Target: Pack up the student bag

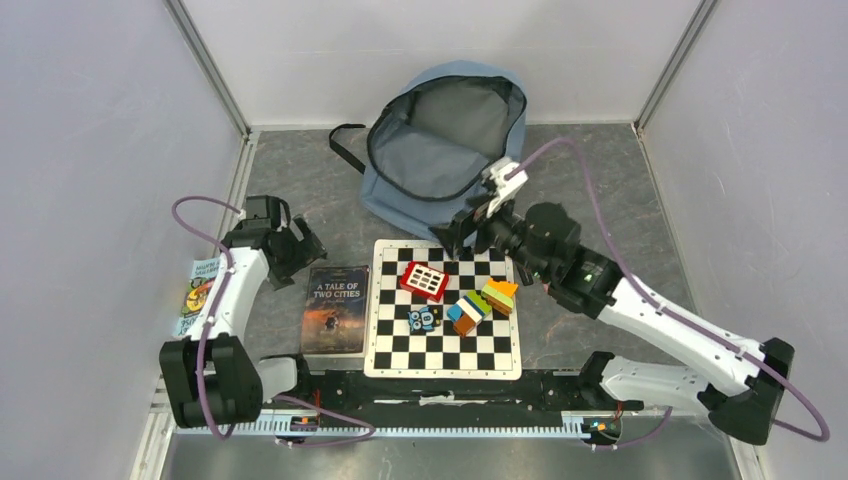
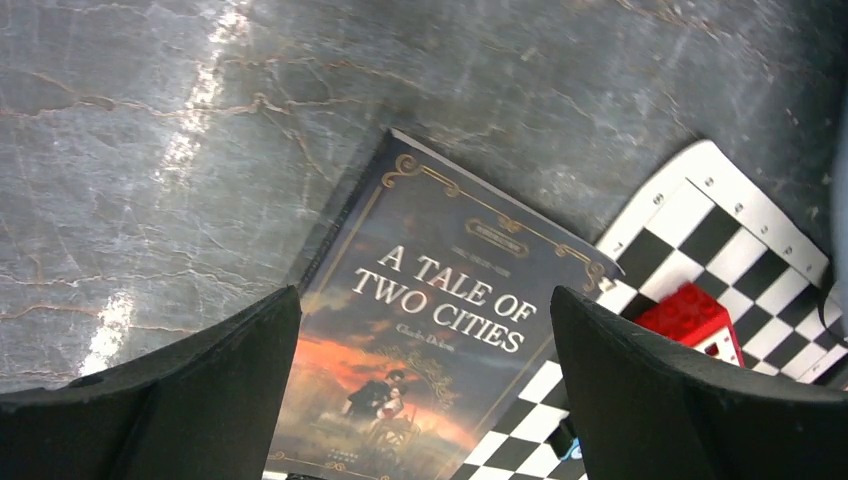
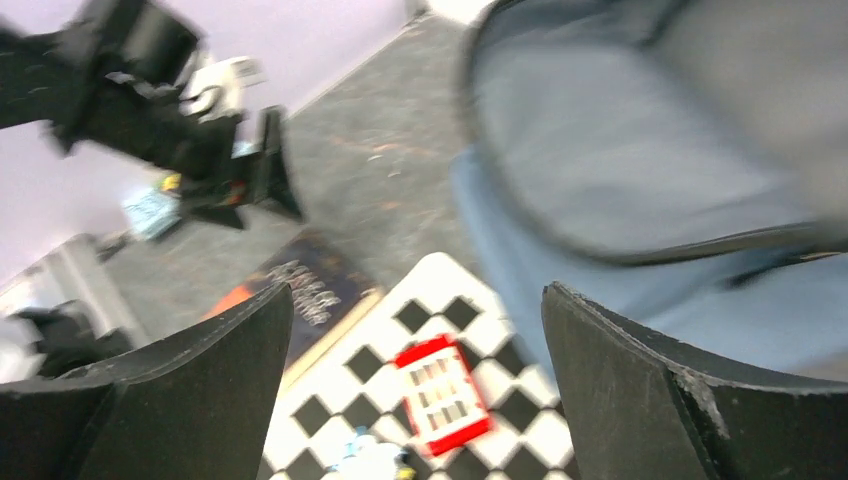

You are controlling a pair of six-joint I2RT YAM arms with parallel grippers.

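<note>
The blue-grey student bag (image 1: 430,150) lies at the back centre with its mouth wide open, and the inside looks empty from above. On the floor at the left is a dark book, A Tale of Two Cities (image 1: 335,315). My left gripper is open above the floor by the book's far end, nothing between its fingers. Over the bag's front lower right my right gripper stands open and empty; its view is blurred by motion. A red-framed toy (image 1: 425,281), a blue owl piece (image 1: 424,319) and coloured blocks (image 1: 482,306) rest on the chessboard (image 1: 378,340).
Another colourful book (image 1: 197,297) lies at the far left, partly behind my left arm. A black bag strap (image 1: 347,150) sticks out left of the bag. Grey floor (image 1: 620,190) is clear at the back right.
</note>
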